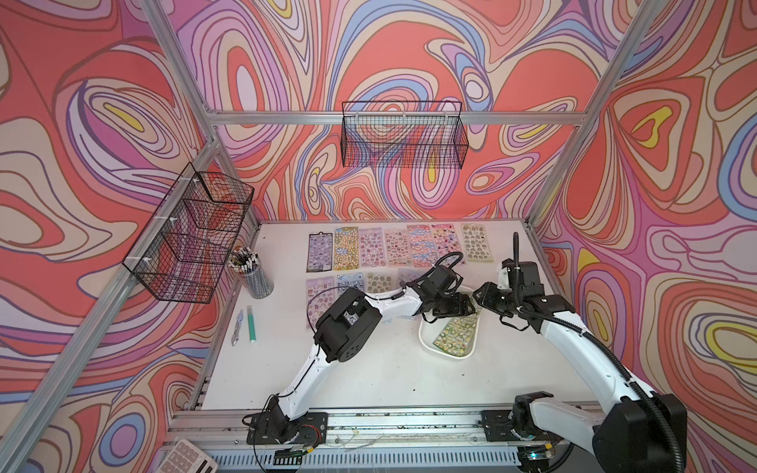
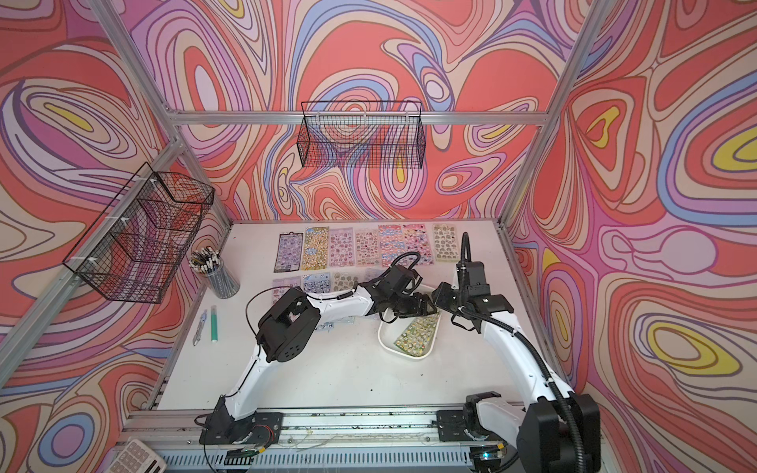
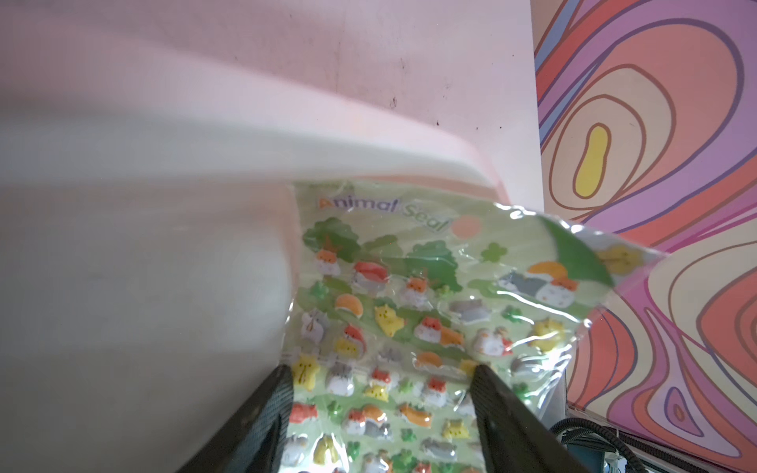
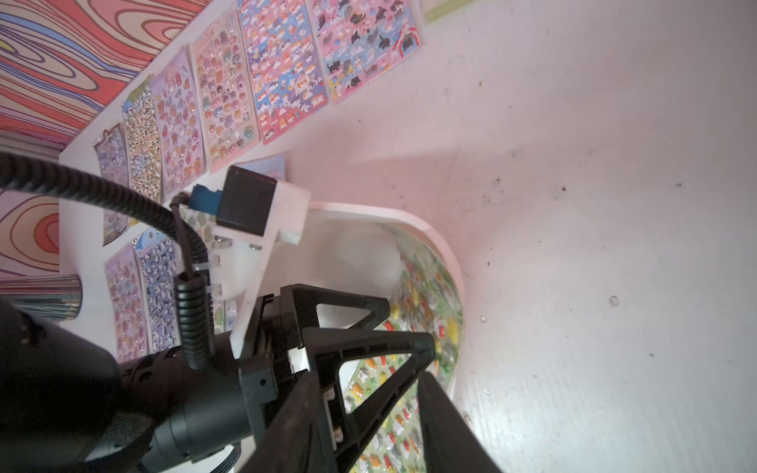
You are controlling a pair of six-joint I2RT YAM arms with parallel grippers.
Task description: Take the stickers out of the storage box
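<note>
The white storage box (image 1: 424, 339) stands right of the table's middle, and a green animal sticker sheet (image 1: 455, 337) lies in it. In the left wrist view the sheet's top corner curls up. My left gripper (image 1: 471, 306) reaches over the box, its fingers (image 3: 264, 418) apart above the sheet and nothing clamped. Just outside the box's right rim is my right gripper (image 1: 478, 295), also open, with its fingers (image 4: 295, 425) apart close by the left gripper.
Several sticker sheets (image 1: 398, 246) lie in a row along the back, more (image 1: 320, 290) in front of them. A pen holder (image 1: 256, 280), a teal pen (image 1: 251, 323) and a cutter (image 1: 237, 327) are at left. The front of the table is clear.
</note>
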